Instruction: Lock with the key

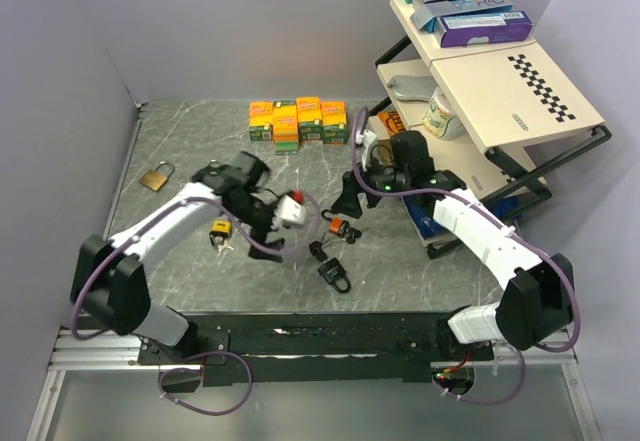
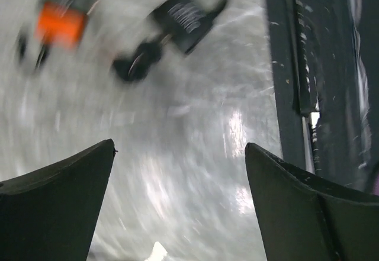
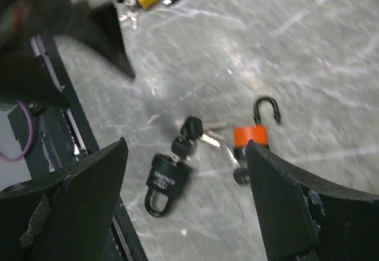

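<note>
A black padlock (image 1: pixel 334 275) with dark keys (image 1: pixel 318 251) beside it lies on the marble table near the front edge. An orange padlock (image 1: pixel 338 226) with keys lies just behind. A yellow padlock (image 1: pixel 220 230) with keys is at left, a brass padlock (image 1: pixel 154 179) farther back. My left gripper (image 1: pixel 266 245) is low over the table, left of the black padlock, open and empty in its blurred wrist view. My right gripper hangs above the black and orange padlocks, its fingers apart with nothing between.
Yellow-orange boxes (image 1: pixel 284 121) stand along the back wall. A shelf rack (image 1: pixel 520 101) with boxes and a cup is at right. The marble table (image 1: pixel 180 281) is bare at front left.
</note>
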